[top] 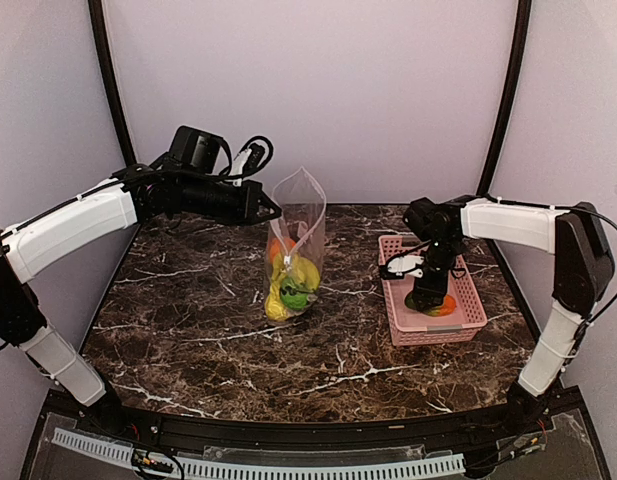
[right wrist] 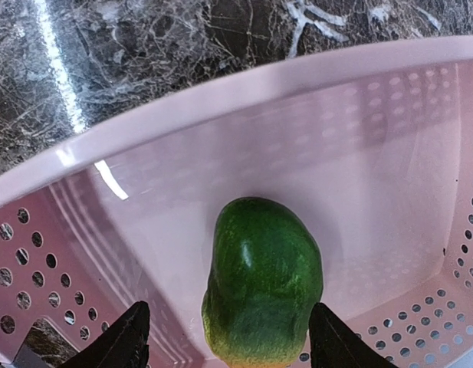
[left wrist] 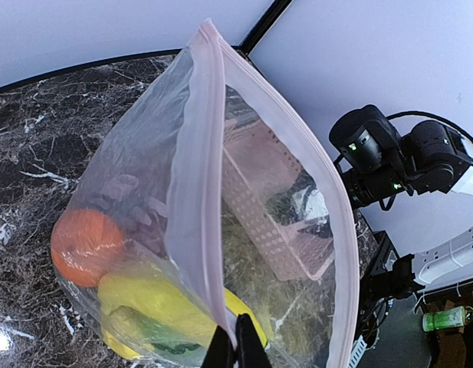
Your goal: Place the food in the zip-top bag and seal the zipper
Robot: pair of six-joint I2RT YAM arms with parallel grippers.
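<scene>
The clear zip top bag (top: 308,230) stands upright with its top open, holding an orange fruit (left wrist: 87,245), yellow items (left wrist: 148,303) and something green. My left gripper is shut at the bag's zipper edge (left wrist: 196,184); the thin plastic runs into its fingertips. In the pink basket (top: 468,310) lies a green fruit with an orange end, likely a mango or papaya (right wrist: 263,276). My right gripper is open just over it, one finger either side in the right wrist view.
The basket's rim (right wrist: 244,92) surrounds the right gripper. Bare marble table (top: 188,330) lies left of and in front of the bag. Walls stand at the back and both sides.
</scene>
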